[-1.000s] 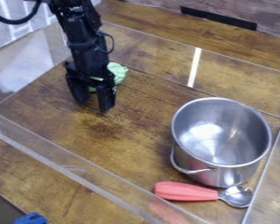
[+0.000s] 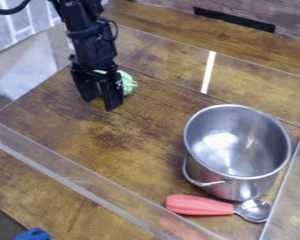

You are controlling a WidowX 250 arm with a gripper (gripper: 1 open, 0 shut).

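Observation:
My black gripper (image 2: 100, 92) is at the upper left, low over the wooden surface, with its fingers open. A pale green object (image 2: 127, 84) lies just behind and right of the fingers, partly hidden by them; whether they touch it I cannot tell. A steel pot (image 2: 236, 141) stands at the right. In front of the pot lies a spoon with a red handle (image 2: 199, 204) and a steel bowl end.
Clear walls surround the wooden work area (image 2: 109, 141), whose middle is bare. A small blue object (image 2: 33, 233) is at the bottom left, outside the front wall.
My gripper has risen slightly and shifted a little over the last second. The pot and spoon have not moved.

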